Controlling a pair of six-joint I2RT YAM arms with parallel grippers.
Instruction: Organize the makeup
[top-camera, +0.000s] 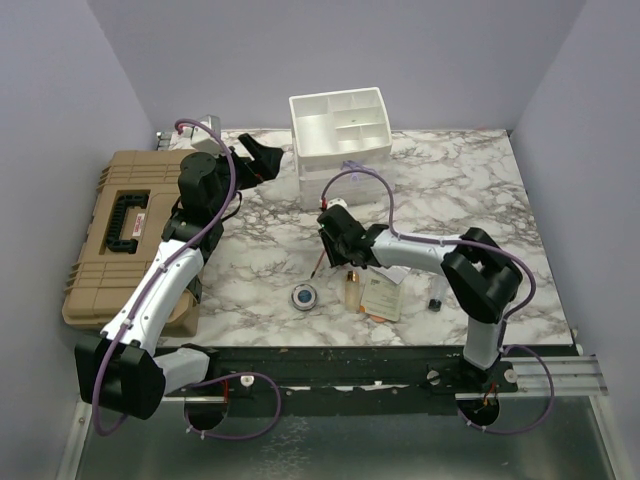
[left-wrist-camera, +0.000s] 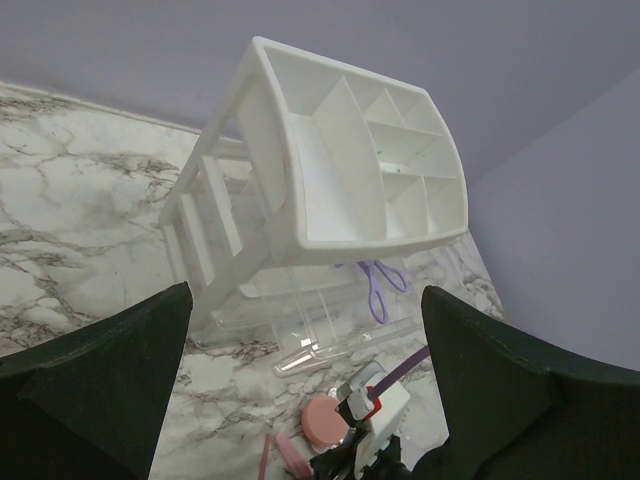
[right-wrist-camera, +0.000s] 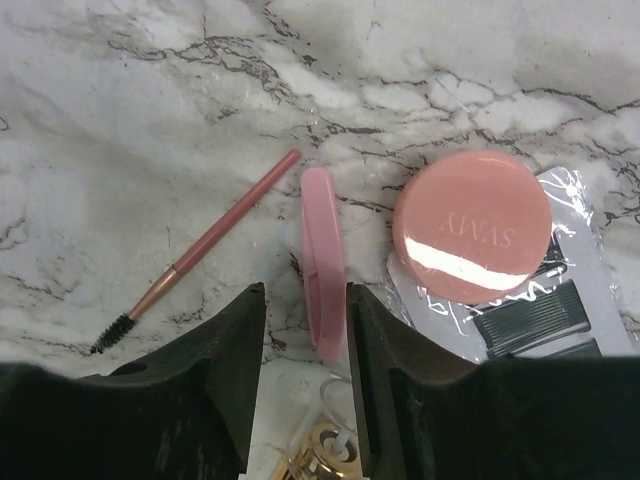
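My right gripper (top-camera: 333, 260) hangs open low over the makeup, its fingertips just short of a pink slim item (right-wrist-camera: 324, 265) in the right wrist view. Left of that lies a brush (right-wrist-camera: 225, 225) with a dark bristle tip; to the right a round pink compact (right-wrist-camera: 470, 225) rests on a clear packet of black hair clips. My left gripper (top-camera: 262, 160) is raised and open with nothing between its fingers. The white organizer (top-camera: 310, 130) with compartments stands at the back, a purple scissor-like item (left-wrist-camera: 377, 300) in its lower part.
A bottle (top-camera: 352, 292), a round container (top-camera: 304, 296), a card palette (top-camera: 383, 298) and a tube (top-camera: 438, 291) lie near the front. A brown case (top-camera: 130, 270) fills the left side. Table is clear at the back right.
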